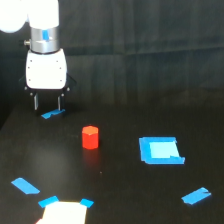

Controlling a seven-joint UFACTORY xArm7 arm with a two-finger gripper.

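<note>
The white robot gripper point(48, 101) hangs at the upper left with two thin dark fingers pointing down, apart from each other with nothing visible between them. Below and to its right a red block point(90, 137) stands on the black table point(130, 190). To the right of the block lies a pale square patch point(163, 149) bordered with blue tape.
Blue tape strips point(25, 185) mark the table at several places, including near the right front point(196, 196). A light tan object point(64, 213) is partly in view at the bottom left edge. The red block is near the middle of the table.
</note>
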